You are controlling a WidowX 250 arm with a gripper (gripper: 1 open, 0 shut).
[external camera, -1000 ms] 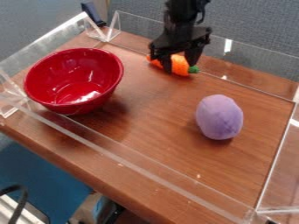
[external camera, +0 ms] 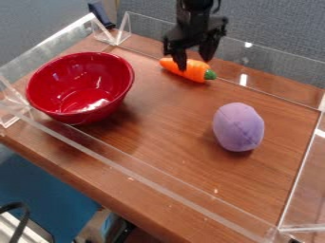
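The black gripper hangs at the top centre of the camera view, over an orange carrot with a green end that lies on the wooden table near the back. Whether its fingers are open or shut is hard to make out. A red bowl stands at the left, and a purple oval object lies at the right.
Low clear walls border the work area on the table, along the back, left, front and right. The middle of the table between bowl, carrot and purple object is bare. A blue area lies beyond the table's front left edge.
Compared with a second ago, the gripper has risen slightly from low over the carrot, uncovering more of it. Over the last second it has shifted only slightly. The objects look still.
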